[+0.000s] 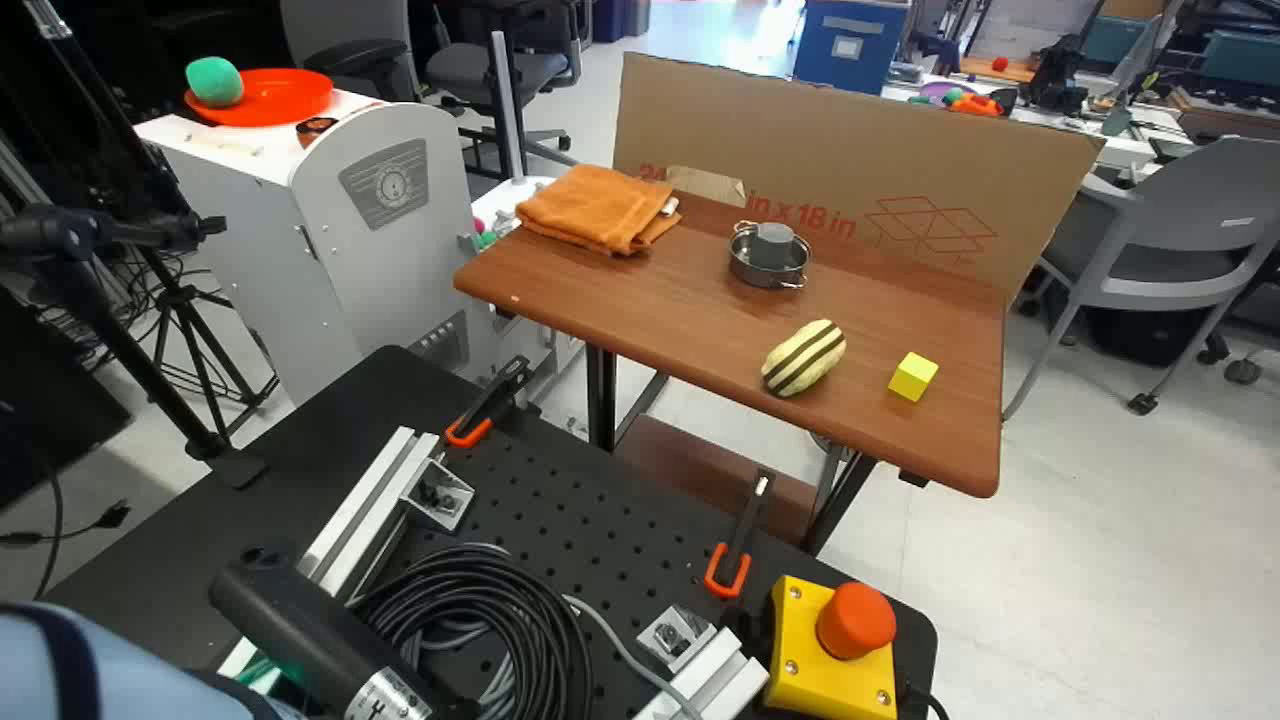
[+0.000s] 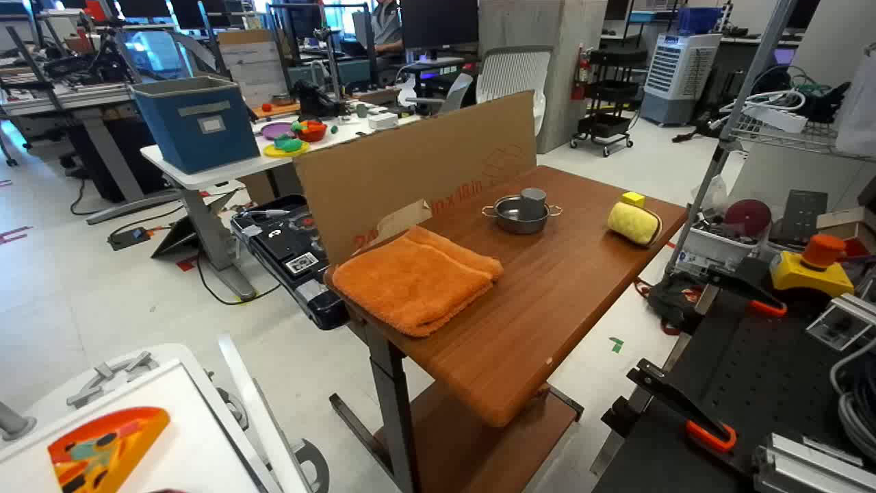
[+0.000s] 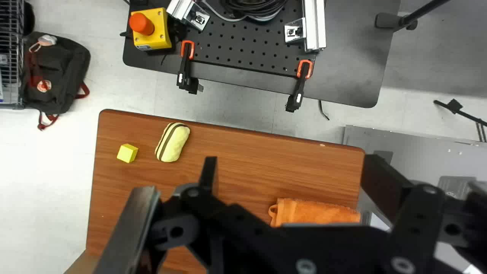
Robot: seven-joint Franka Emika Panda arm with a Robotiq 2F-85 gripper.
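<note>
In the wrist view my gripper stands wide open high over the wooden table [image 3: 255, 155], with nothing held between its fingers. A striped yellow plush [image 3: 172, 142] lies along the table's edge nearest the black bench, and a small yellow block [image 3: 127, 153] sits beside it. Further back stands a small metal pot [image 1: 759, 266] with a grey cup [image 1: 771, 244] in it; my gripper hides both from the wrist camera. A folded orange towel [image 2: 418, 281] rests at the other end of the table. Neither exterior view shows the gripper's fingers.
A cardboard panel [image 1: 828, 156] rises along the table's back edge. The black bench [image 1: 576, 492] carries clamps, coiled cable [image 1: 486, 624] and a red stop button [image 1: 855, 620]. Bare tabletop lies between towel and plush.
</note>
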